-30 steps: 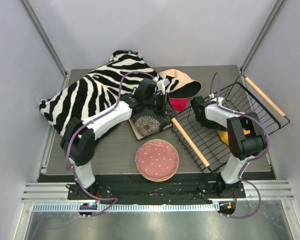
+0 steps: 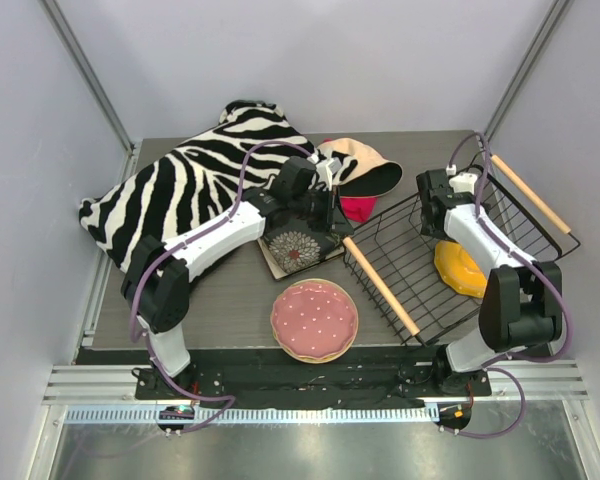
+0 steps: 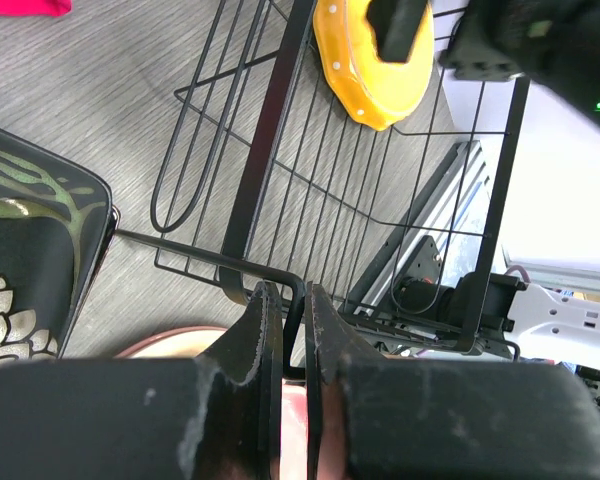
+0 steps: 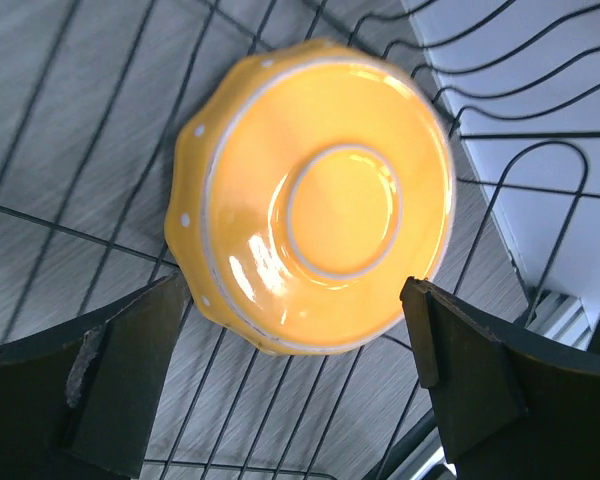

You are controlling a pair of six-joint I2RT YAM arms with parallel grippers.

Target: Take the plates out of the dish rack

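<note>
A yellow plate (image 2: pixel 460 270) lies face down in the wire dish rack (image 2: pixel 390 245); in the right wrist view the plate (image 4: pixel 310 200) fills the middle. My right gripper is open above it, fingers apart at either side of its near edge, apparently not holding it. My left gripper is shut on the black wire end of the rack, at its left side near the wooden handle (image 2: pixel 380 285).
A pink dotted plate (image 2: pixel 314 322) lies on the table in front. A dark patterned square dish (image 2: pixel 290 250) sits left of the rack, with a zebra cloth (image 2: pixel 180 180) and a cap (image 2: pixel 370 165) behind.
My right arm has moved to the right and toward the back over the rack, uncovering more of the yellow plate. The left arm looks unchanged.
</note>
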